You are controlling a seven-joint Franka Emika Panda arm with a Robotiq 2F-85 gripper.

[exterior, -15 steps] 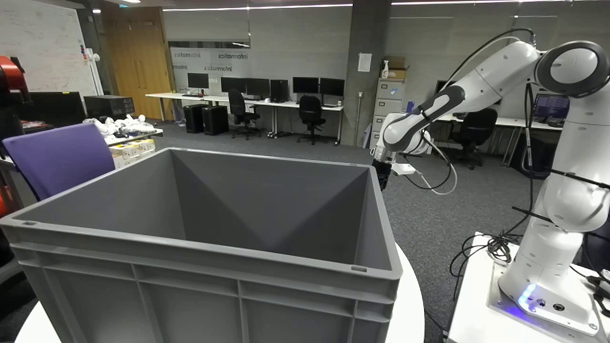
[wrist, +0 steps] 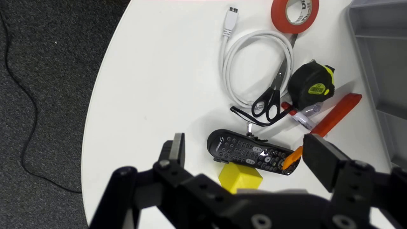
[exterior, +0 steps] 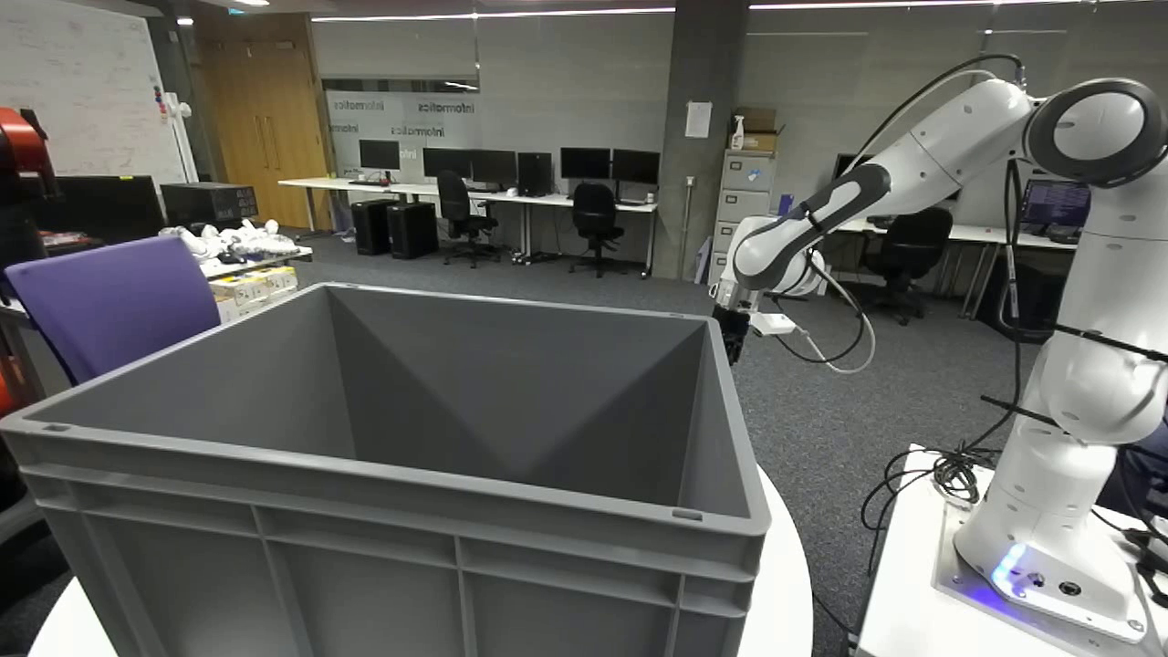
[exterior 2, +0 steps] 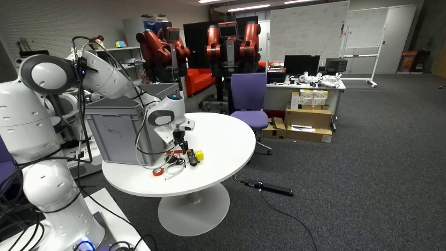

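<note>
In the wrist view my gripper is open above the table, its two fingers set wide apart. A black remote control (wrist: 251, 152) lies between and below them, with nothing gripped. Against the remote's near side rests a yellow block (wrist: 239, 177), partly hidden by the gripper body. Beyond lie a white coiled cable (wrist: 227, 65), black-handled scissors (wrist: 280, 78), a black tape measure (wrist: 311, 86), a red tape roll (wrist: 280, 17) and a marker (wrist: 304, 120). A red and orange tool (wrist: 337, 114) passes partly behind the right finger.
The tall grey crate (exterior 2: 125, 134) stands on the round white table (exterior 2: 225, 138), close beside the objects. As far as exterior view 1 shows, its inside (exterior: 515, 383) is empty. The table's left part in the wrist view is bare up to its edge.
</note>
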